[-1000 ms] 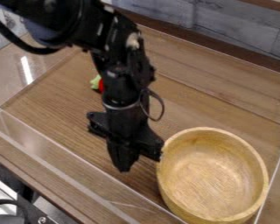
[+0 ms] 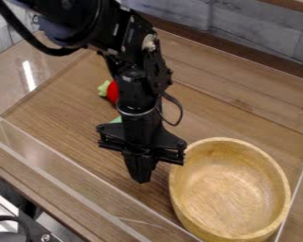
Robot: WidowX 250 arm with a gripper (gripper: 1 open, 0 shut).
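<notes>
My black gripper (image 2: 140,172) points down over the wooden counter, just left of a wide light-wood bowl (image 2: 230,194), its fingertips shut with nothing visible between them. Behind the arm, partly hidden, are a red object (image 2: 113,92) and a small green object (image 2: 115,121).
The wooden counter (image 2: 60,104) is clear to the left and at the back right. A wall stands along the back. At the lower left is the counter's front edge, with dark cables beyond it.
The arm's pose has shifted slightly since about a second ago. The bowl stays in place.
</notes>
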